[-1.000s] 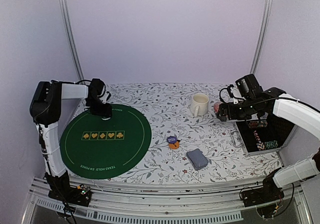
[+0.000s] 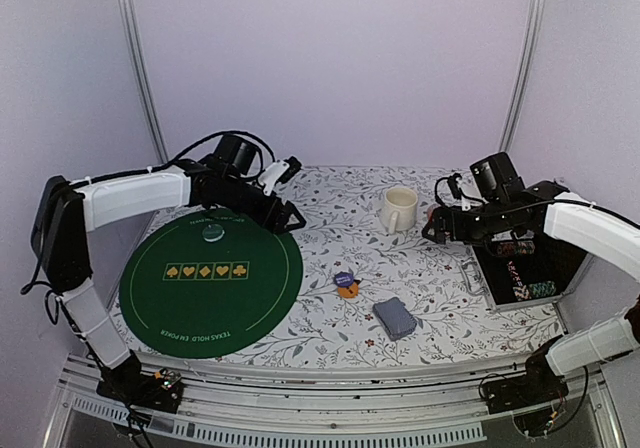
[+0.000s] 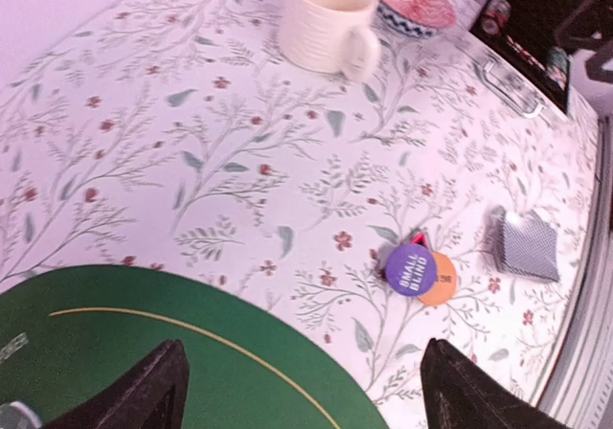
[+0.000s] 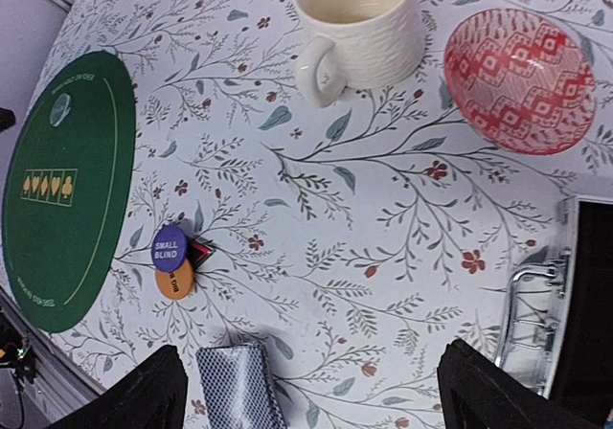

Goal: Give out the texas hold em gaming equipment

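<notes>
A round green poker mat (image 2: 210, 298) lies at the left of the table, with a pale round disc (image 2: 213, 233) on its far part. Over the mat's right edge my left gripper (image 2: 287, 224) hangs with its fingers apart and nothing between them. The purple small blind button (image 3: 412, 269) overlaps an orange disc (image 3: 442, 281), and a dark and red piece (image 4: 198, 252) peeks out beside them. Closer to the front lies a grey card deck (image 2: 395, 318). My right gripper (image 2: 437, 230) is open and empty, left of the chip case (image 2: 528, 305).
A cream mug (image 2: 398, 209) stands at the back centre, near a red patterned bowl (image 4: 520, 79). Several chip stacks sit in the case, whose metal handle (image 4: 526, 319) juts out leftward. Floral cloth holding the mug, buttons and card deck separates mat and case.
My left arm has swung right from above the pale disc to the mat's right edge, leaving the disc on the mat. The right gripper has shifted slightly left.
</notes>
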